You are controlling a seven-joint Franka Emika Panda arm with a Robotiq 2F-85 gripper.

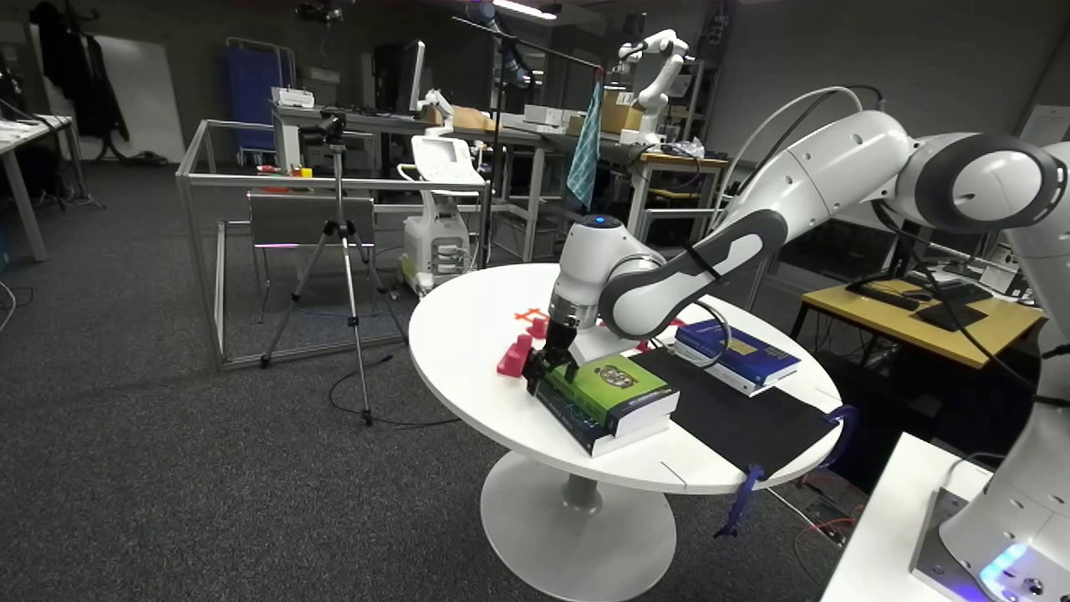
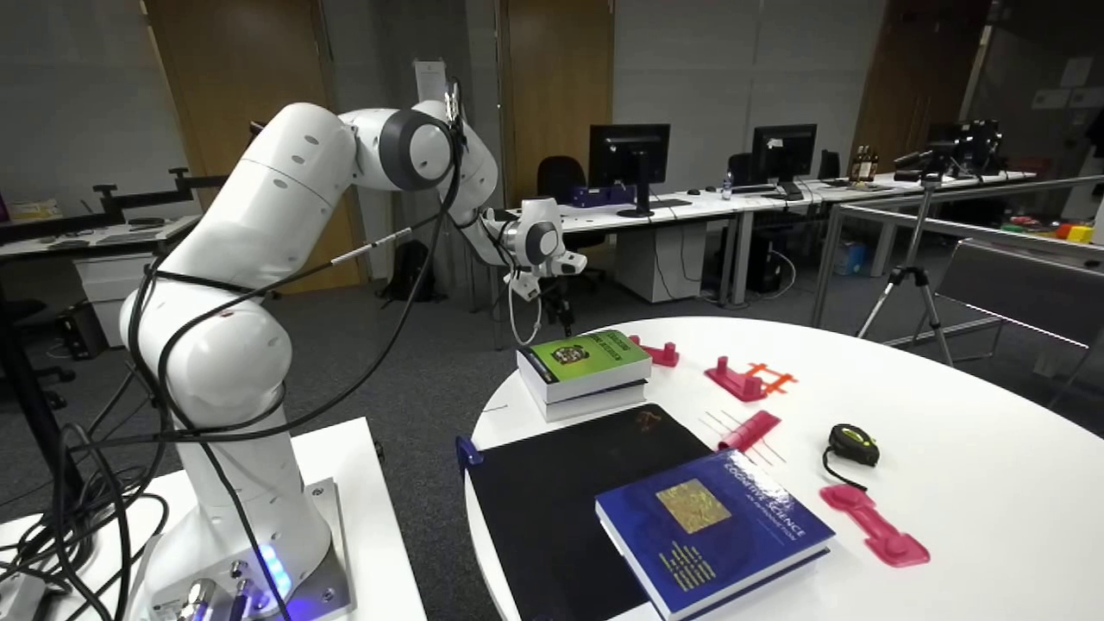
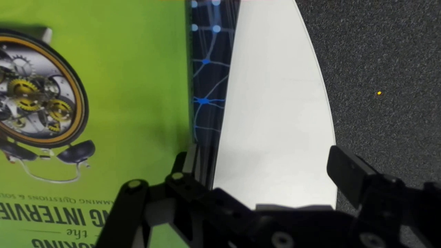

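Observation:
A thick green book point(image 1: 613, 386) lies on top of a dark book point(image 1: 573, 420) with a blue network pattern, near the table's edge. In the wrist view a strip of the dark book point(image 3: 209, 78) shows beside the green cover point(image 3: 136, 82). My gripper stands open at the pair's outer long side. One finger point(image 3: 190, 163) is at the green book's edge, over the dark strip; whether it touches is unclear. The other finger point(image 3: 347, 171) is out over the table's rim. Nothing shows held between them.
A blue book point(image 2: 714, 528) rests partly on a black mat point(image 2: 559, 507). Pink parts point(image 2: 737, 381), an orange piece point(image 2: 771, 379) and a tape measure point(image 2: 854, 443) lie on the white table point(image 2: 994, 486). Bare tabletop stretches beyond them.

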